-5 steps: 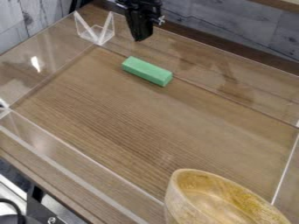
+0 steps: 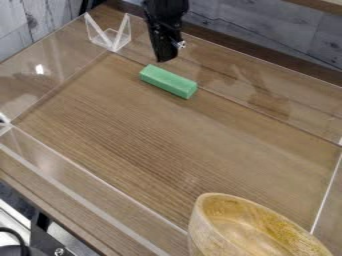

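Observation:
A green block (image 2: 168, 81) lies flat on the wooden table, a little above the middle of the view. My black gripper (image 2: 166, 48) hangs just behind and above it, reaching in from the top edge. It is too dark and small to tell whether it is open or shut.
A clear plastic piece (image 2: 110, 32) stands at the back left. A large yellow bowl (image 2: 254, 228) sits at the front right. The middle and right of the wooden table are otherwise clear, with a wall edge along the back.
My gripper has moved down and toward the front, nearer the green block. The green block has not moved.

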